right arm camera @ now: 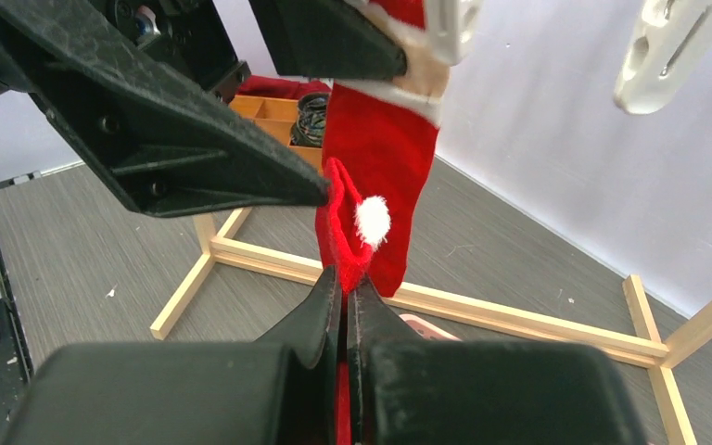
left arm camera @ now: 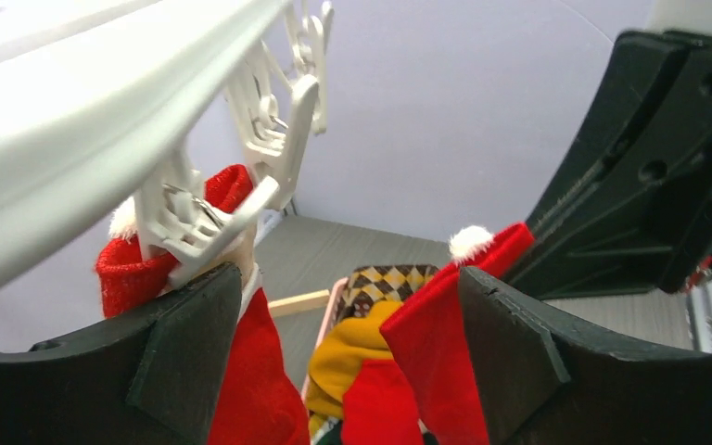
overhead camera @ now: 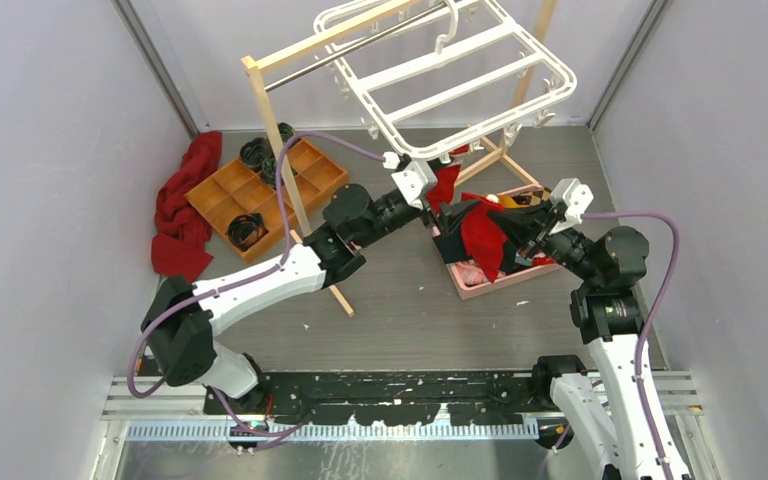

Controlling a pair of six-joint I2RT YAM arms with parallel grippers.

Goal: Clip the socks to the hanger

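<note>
The white hanger [overhead camera: 440, 70] stands overhead with clips along its edge. A red sock [left arm camera: 264, 380] with a pale band hangs at a white clip [left arm camera: 195, 222] on its near edge. My left gripper is open, one finger beside that hanging sock. My right gripper is shut on a second red sock [right arm camera: 345, 222], which has a white pompom [right arm camera: 373, 221]. In the top view this held sock [overhead camera: 482, 240] dangles over the box, right of my left gripper [overhead camera: 443, 212]. The right finger's tip partly hides it in the left wrist view.
A pink box [overhead camera: 485, 288] of mixed socks stands below. Wooden frame legs [right arm camera: 426, 306] cross the floor under the hanger. Further left are a wooden compartment tray [overhead camera: 215, 200] with black cables and a red cloth [overhead camera: 182, 215]. The front floor is mostly clear.
</note>
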